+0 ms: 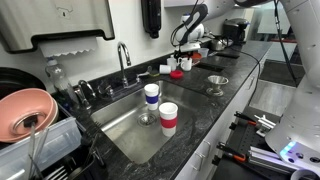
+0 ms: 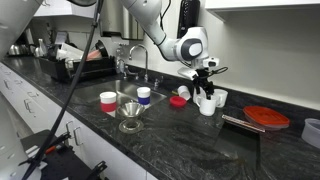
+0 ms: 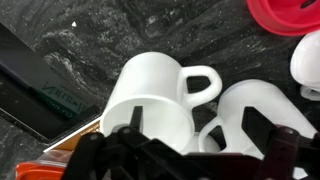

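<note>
A white mug (image 3: 150, 95) lies in the middle of the wrist view with its mouth towards me and its handle to the right. Close beside it is a second white mug (image 3: 265, 105), partly cut off by my fingers. My gripper is open over the two mugs, with its dark fingers spread and neither mug held firmly between them. In exterior view 2 the gripper (image 2: 207, 86) hangs just above a white mug (image 2: 207, 107) at the back of the counter. In exterior view 1 that area is small and hard to make out.
A red bowl (image 2: 178, 101) and a red-orange dish (image 2: 258, 116) flank the mugs, with a dark tray (image 2: 240, 138) in front. A metal bowl (image 2: 131, 118) and striped cups (image 2: 108, 101) stand near the sink (image 1: 145, 130). The counter's front stretch is clear.
</note>
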